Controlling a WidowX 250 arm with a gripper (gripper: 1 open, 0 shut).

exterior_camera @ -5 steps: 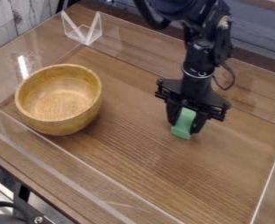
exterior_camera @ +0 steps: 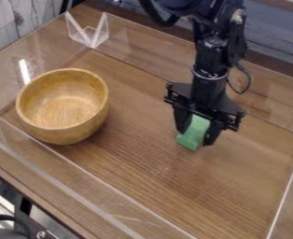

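Observation:
The black robot arm reaches down from the top centre of the camera view to the gripper [exterior_camera: 205, 119], low over the wooden table. A small green object [exterior_camera: 194, 135] is at the gripper, between or just beside its dark fingers. Whether the fingers are closed on it or only around it is unclear, as is whether it rests on the table.
A large yellow wooden bowl [exterior_camera: 62, 105] stands on the left. A small clear plastic corner piece is at the back left. The table [exterior_camera: 136, 187] is bare in front and to the right of the gripper.
Compared with about a second ago, slightly more of the green object shows among the fingers. The gripper has shifted only a little.

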